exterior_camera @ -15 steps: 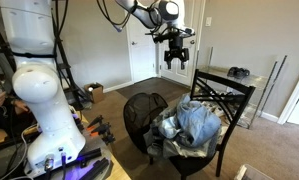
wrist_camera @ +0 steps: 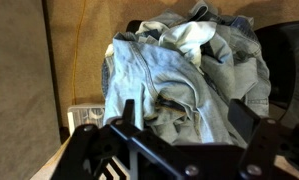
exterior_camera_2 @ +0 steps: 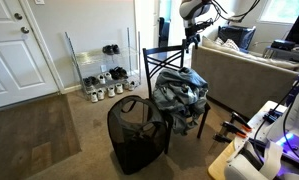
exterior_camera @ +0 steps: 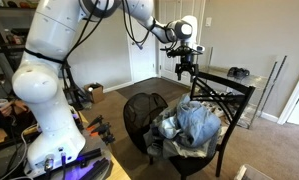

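Observation:
A pile of clothes lies on the seat of a black chair [exterior_camera: 224,101], with a light blue denim piece [exterior_camera: 199,124] on top. Seen from above in the wrist view, the light blue garment [wrist_camera: 159,72] spreads across the middle, and greyish and pale cloth [wrist_camera: 224,50] lies beside it. My gripper [exterior_camera: 185,71] hangs in the air above the pile, clear of the cloth. Its fingers stand apart in the wrist view, holding nothing. In the other exterior view the clothes [exterior_camera_2: 181,95] droop over the chair seat.
A black mesh hamper [exterior_camera_2: 135,134] stands on the floor next to the chair; its inside is hard to see. Behind are a shoe rack [exterior_camera_2: 107,68] and a beige sofa [exterior_camera_2: 234,78]. Open floor [exterior_camera_2: 49,145] lies on the hamper's far side from the chair.
Over the last second my arm has moved right and somewhat lower in exterior view 1. The clothes, chair and hamper look unmoved.

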